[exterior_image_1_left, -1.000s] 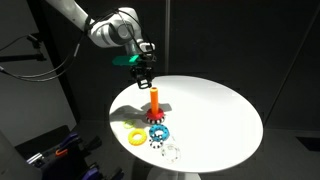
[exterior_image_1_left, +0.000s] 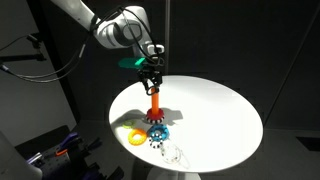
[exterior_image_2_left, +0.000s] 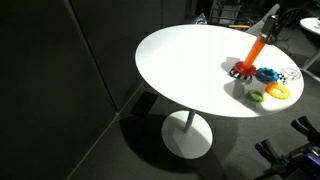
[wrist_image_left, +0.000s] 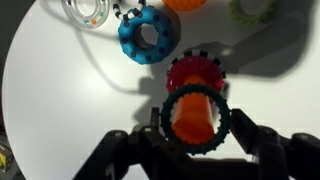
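Note:
A dark ring with a beaded green edge (wrist_image_left: 168, 135) is in my gripper, which is shut on it. Through the ring's hole in the wrist view shows the orange post (wrist_image_left: 192, 121). In exterior view 1 the gripper (exterior_image_1_left: 153, 87) is right at the top of the upright orange post (exterior_image_1_left: 155, 103); whether the ring is just above the tip or around it, I cannot tell. A red ring with knobs (exterior_image_1_left: 156, 116) lies around the post's foot on the white table.
On the round white table (exterior_image_1_left: 215, 110) near the post lie a blue ring (exterior_image_1_left: 158, 132), an orange-yellow ring (exterior_image_1_left: 137, 137), a small green ring (exterior_image_2_left: 255, 96) and a clear ring with small coloured beads (wrist_image_left: 88, 12). The rest of the table is clear.
My gripper has moved right and slightly down with the dark ring, from beside and above the post to its top. The rings on the table have stayed put.

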